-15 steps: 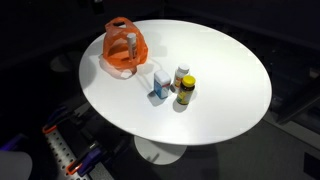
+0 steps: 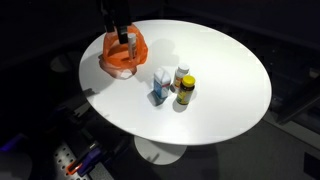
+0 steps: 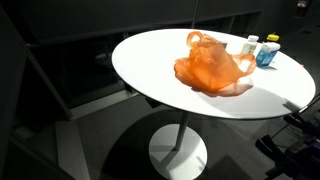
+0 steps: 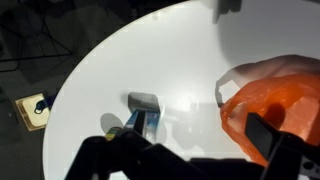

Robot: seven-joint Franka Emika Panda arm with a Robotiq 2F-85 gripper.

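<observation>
My gripper (image 2: 115, 37) hangs at the left side of the table, over or just in front of the orange plastic bag (image 2: 117, 68). In the wrist view its dark fingers (image 4: 276, 142) stand wide apart, the gripper open with nothing visible between them. A slim white item (image 2: 132, 44) stands at the bag, inside or against it; which, I cannot tell. Near the table's middle are a blue-and-white box (image 2: 161, 84), a white bottle (image 2: 181, 77) and a dark bottle with a yellow cap (image 2: 186, 90). The bag (image 3: 214, 66) looks crumpled, with its handles up.
All of these rest on a round white table (image 2: 225, 75) on a single pedestal (image 3: 178, 150). Bare tabletop lies to the right and along the far side. Dark floor surrounds the table.
From the upper left, my gripper has come lower and to the right, close to the orange bag. The bag, box and bottles look unmoved.
</observation>
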